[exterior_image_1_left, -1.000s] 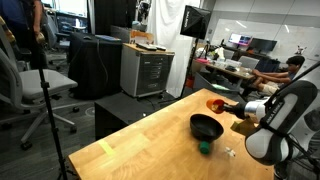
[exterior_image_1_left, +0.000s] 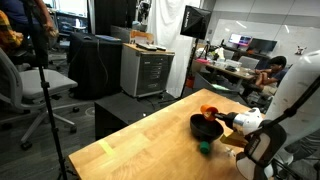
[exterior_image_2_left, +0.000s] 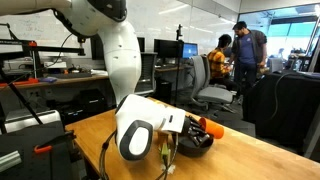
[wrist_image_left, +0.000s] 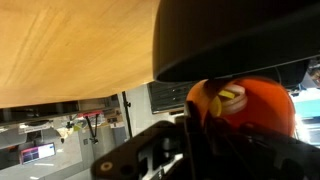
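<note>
An orange cup (exterior_image_1_left: 209, 112) is tilted at the black bowl (exterior_image_1_left: 206, 131), over its far rim in exterior view 1. My gripper (exterior_image_1_left: 225, 117) reaches in from the right and is shut on the cup. In exterior view 2 the orange cup (exterior_image_2_left: 212, 128) leans on its side above the black bowl (exterior_image_2_left: 197, 146). The wrist view looks into the orange cup (wrist_image_left: 268, 92), where something yellow (wrist_image_left: 233, 100) shows inside. A large dark curved surface (wrist_image_left: 215, 35) beside it appears to be the bowl. The fingertips are dark and hard to make out.
A small green object (exterior_image_1_left: 205, 147) lies on the table close to the bowl's near side. The wooden table (exterior_image_1_left: 135, 150) is clear to the left of the bowl. A dark screen or panel (exterior_image_1_left: 196, 22) stands behind.
The orange cup has moved slightly lower over the bowl's rim, and is still tipped. The arm has lowered with it.
</note>
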